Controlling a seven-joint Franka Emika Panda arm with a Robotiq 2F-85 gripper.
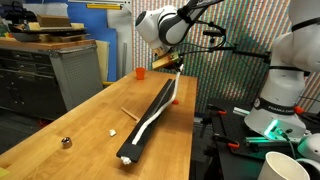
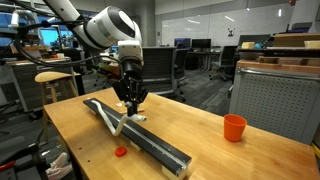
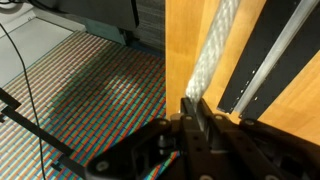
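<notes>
My gripper is shut on one end of a white rope. In the first exterior view, the gripper stands above the far end of a long black board. From there the rope slopes down to the board's near end. In the second exterior view, the gripper is low over the table, with the rope beside it. The wrist view shows the black board right of the held rope, with a pale strip running along it. The fingers partly hide the rope's gripped end.
A red round piece lies beside the board. An orange cup stands apart on the wooden table. A thin stick and a small metal knob lie left of the board. Much of the left tabletop is clear.
</notes>
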